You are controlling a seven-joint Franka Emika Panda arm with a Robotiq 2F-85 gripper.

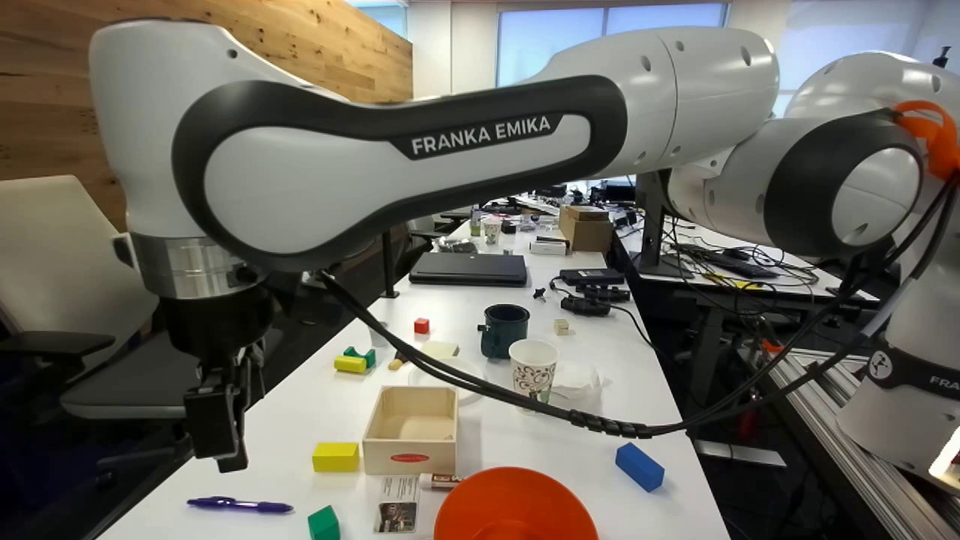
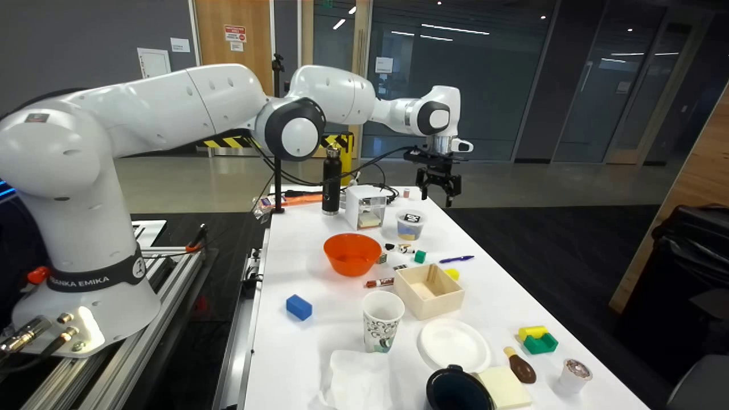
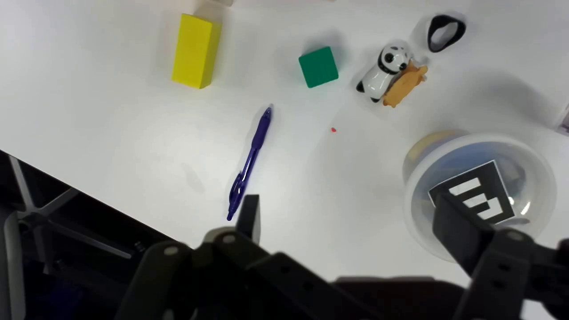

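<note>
My gripper is open, its two black fingers wide apart with bare white table showing between them. It hangs above the table's edge in the second exterior view. In the wrist view a purple pen lies just beyond the left fingertip, and a clear round tub with a black-and-white marker sits beneath the right finger. A green cube, a yellow block and a panda figure beside an orange-brown piece lie farther off. Nothing touches the fingers as far as shows.
A wooden box, an orange bowl, a paper cup, a dark mug and a blue block stand on the table. A black bottle stands at the far end. Bare table surrounds the pen.
</note>
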